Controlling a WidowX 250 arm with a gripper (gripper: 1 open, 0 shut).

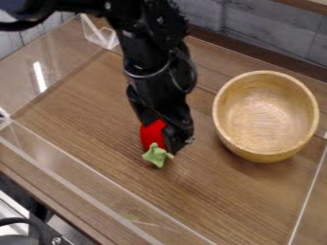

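Observation:
My black gripper (pixel 160 134) hangs over the middle of the table, just above a red object with a green leafy top (pixel 157 153), probably a toy vegetable, which lies partly hidden behind it. The gripper is open, its fingers at the red object; whether they touch it I cannot tell.
A large tan wooden bowl (pixel 266 116) stands to the right of the gripper. The wooden table (pixel 83 139) is clear to the left and at the front. A grey tiled wall (pixel 243 29) runs along the back.

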